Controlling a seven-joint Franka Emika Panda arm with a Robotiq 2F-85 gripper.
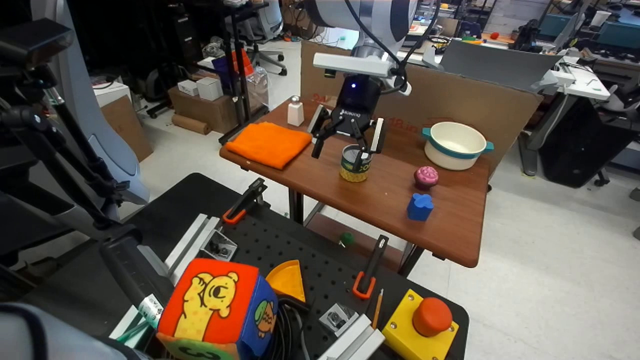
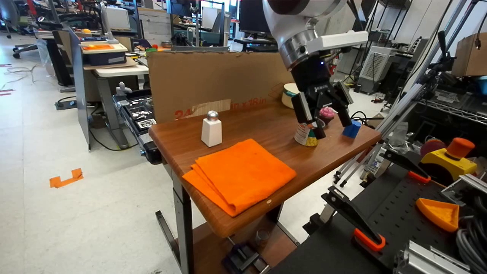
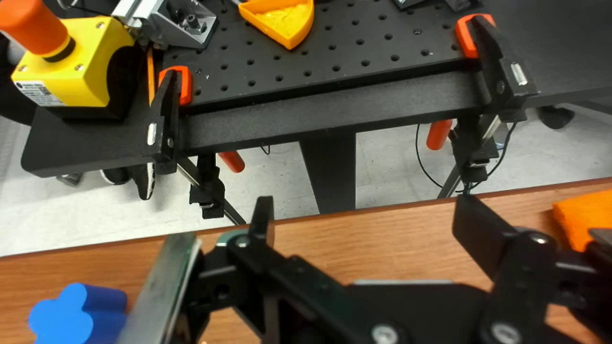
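My gripper is tilted downward over the brown table, its fingers wide apart. A corn can stands upright near the table's front edge. One dark finger crosses in front of it in exterior view 1; whether they touch I cannot tell. Exterior view 2 has the can partly covered by the gripper. Bare table shows between the spread fingertips of the gripper in the wrist view, where I cannot make out the can. A blue flower-shaped block and a pink cupcake-like object stand to the right in exterior view 1.
An orange cloth and a white shaker occupy the table's left end. At the right rear sits a cream pot with teal handles. A cardboard sheet rises behind. Clamps line the black bench opposite.
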